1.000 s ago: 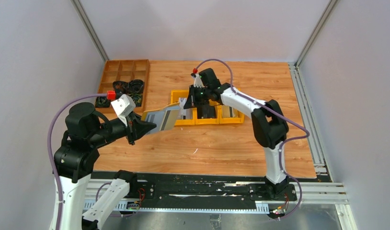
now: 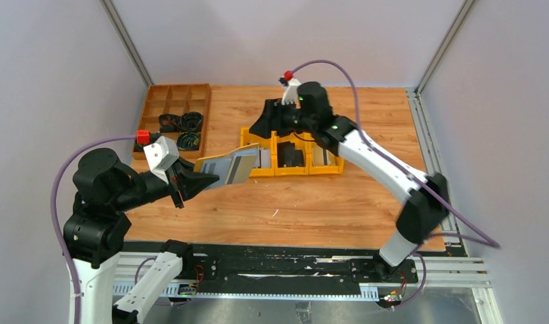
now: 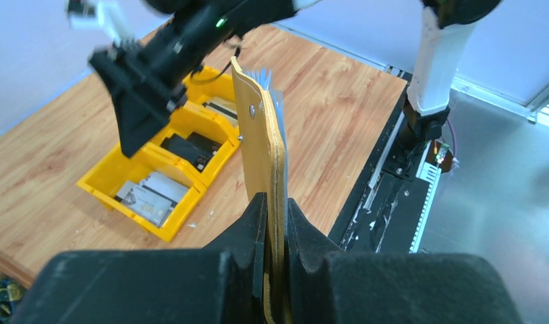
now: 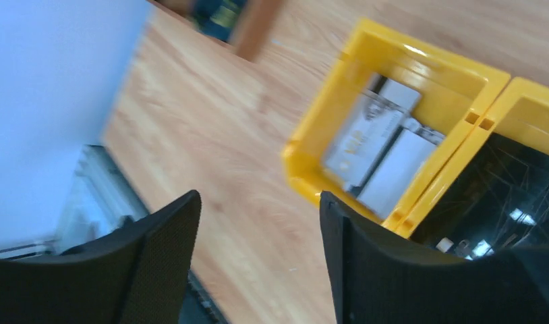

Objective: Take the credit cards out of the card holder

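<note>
My left gripper (image 2: pixel 199 183) is shut on a tan card holder (image 2: pixel 224 167), which opens out showing light blue-grey card slots; in the left wrist view the holder (image 3: pixel 255 135) stands upright between the fingers. My right gripper (image 2: pixel 265 125) is raised above the left yellow bin (image 2: pixel 245 138), open with nothing between its fingers in the right wrist view. In that bin lie several pale cards (image 4: pixel 396 172). The middle bin (image 3: pixel 219 154) holds dark items.
A third yellow bin (image 2: pixel 337 165) stands on the right. A wooden compartment tray (image 2: pixel 181 91) with coiled black cables sits at the back left. The front of the table (image 2: pixel 305 209) is clear.
My right arm has risen up and towards the camera from low over the left bin, its gripper now higher. My left gripper with the holder has barely moved.
</note>
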